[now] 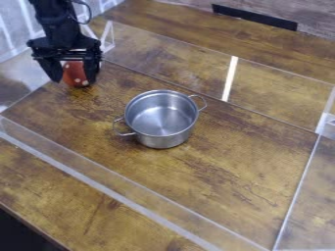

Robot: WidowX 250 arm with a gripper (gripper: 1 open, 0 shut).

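My black gripper (66, 61) is at the upper left, low over the table, with its fingers around a red object (74, 75) that is partly hidden behind them. Whether the fingers grip it or only surround it I cannot tell. A steel pot (161, 119) with two side handles stands upright on the wooden table, right of and nearer than the gripper, apart from it.
Clear low panels border the work area, one along the back and others along the front left and right. The wooden table (242, 167) is bare to the right of the pot and in the front left.
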